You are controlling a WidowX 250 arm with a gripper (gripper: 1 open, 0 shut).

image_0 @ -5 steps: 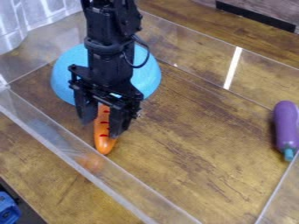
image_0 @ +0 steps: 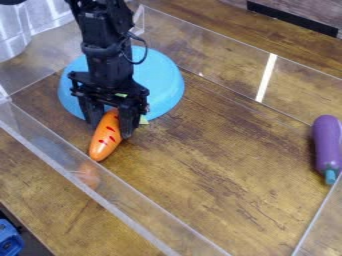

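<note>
An orange toy carrot [image_0: 106, 142] lies on the wooden surface at the near edge of a blue bowl [image_0: 158, 80]. My black gripper [image_0: 110, 120] is low over the bowl's near side, at the carrot's upper end. Its fingers are dark and overlap one another, so I cannot tell whether they are open or closed on the carrot.
A purple eggplant toy [image_0: 329, 148] lies at the right. The wooden surface between the carrot and the eggplant is clear. Clear plastic walls run along the front left and right, and a small blue object [image_0: 8, 240] is at the bottom left corner.
My gripper has moved left and a little back. The carrot has shifted left and now lies more slanted.
</note>
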